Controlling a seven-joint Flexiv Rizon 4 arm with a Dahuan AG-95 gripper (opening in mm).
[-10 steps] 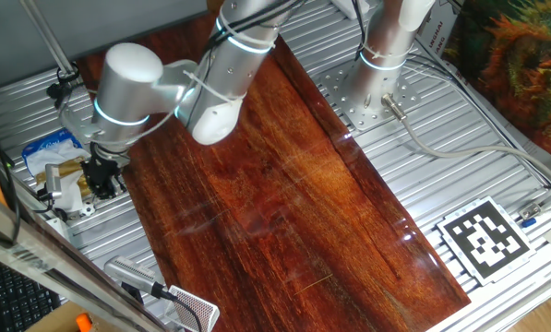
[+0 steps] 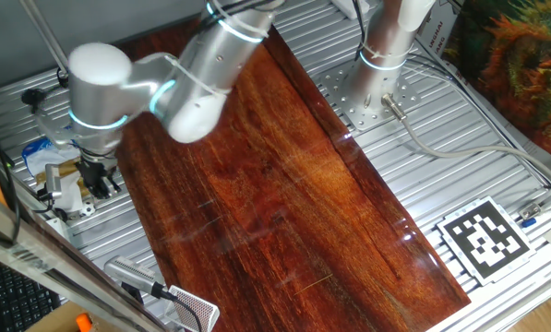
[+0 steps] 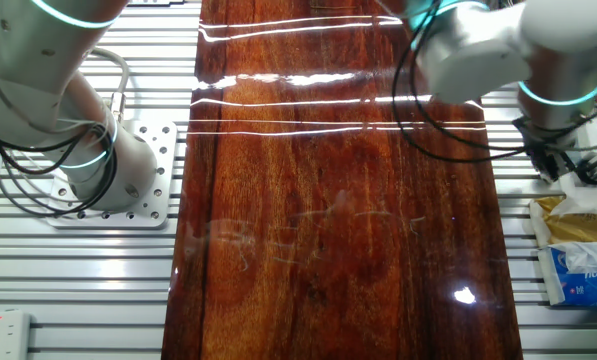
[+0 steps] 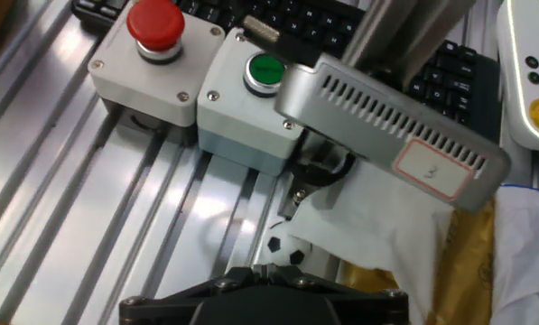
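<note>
In the wrist view my gripper reaches in from the bottom edge, its dark fingertips together, with nothing visible between them. Just past the tips lies a small white ball (image 4: 285,246) with black patches, partly covered by a white sheet. Two grey boxes stand farther off: one carries a red button (image 4: 155,24), the other a green button (image 4: 265,69). From exterior view 1, the gripper (image 2: 100,183) hangs beyond the left edge of the wooden board (image 2: 257,184), over the metal slats.
A mounted silver camera (image 4: 391,131) juts over the boxes' right side. Brown and white packaging (image 3: 578,225) with a blue pack (image 3: 588,285) lies beside the board. A keyboard (image 4: 441,86) sits behind the boxes. The board is bare; slats left of the ball are clear.
In exterior view 1 the arm's wrist section has swung left and now stands more upright over the gripper. The gripper itself has shifted only slightly left. Board and packaging stay where they were.
</note>
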